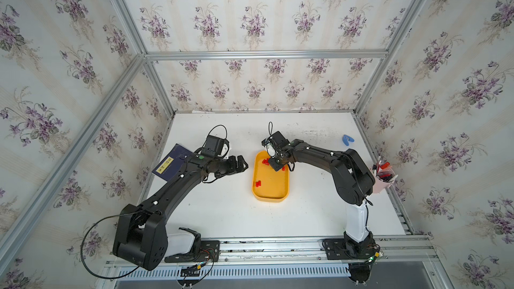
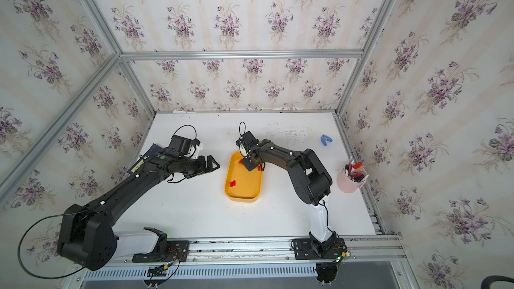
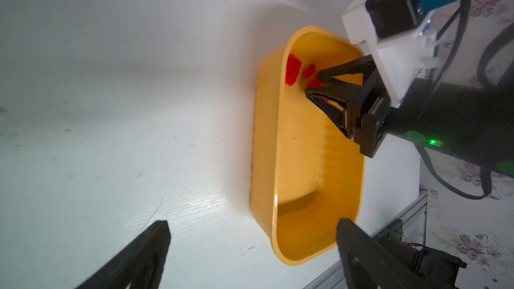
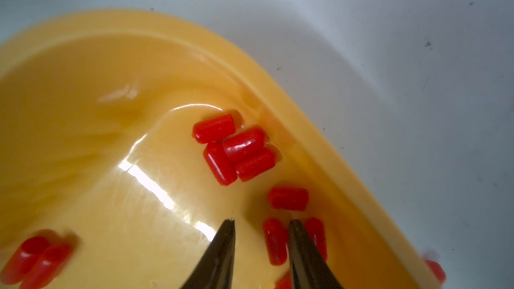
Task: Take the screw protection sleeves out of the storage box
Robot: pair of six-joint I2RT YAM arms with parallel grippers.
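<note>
An orange storage box (image 1: 271, 190) on the white table holds several red screw protection sleeves (image 4: 243, 141), lying in small groups on its floor; a pair (image 2: 232, 183) sits toward the front left of the box. My right gripper reaches down inside the box at the back, open, beside a sleeve (image 4: 275, 240), with another between its fingers. My left gripper (image 1: 238, 163) stands open and empty left of the box, its fingertips blurred in its wrist view.
A red piece (image 4: 434, 270) shows outside the box wall in the right wrist view. A dark board (image 1: 167, 166) lies at left, a blue object (image 1: 347, 139) at back right, a pink cup of tools (image 2: 351, 182) at right. The front table is clear.
</note>
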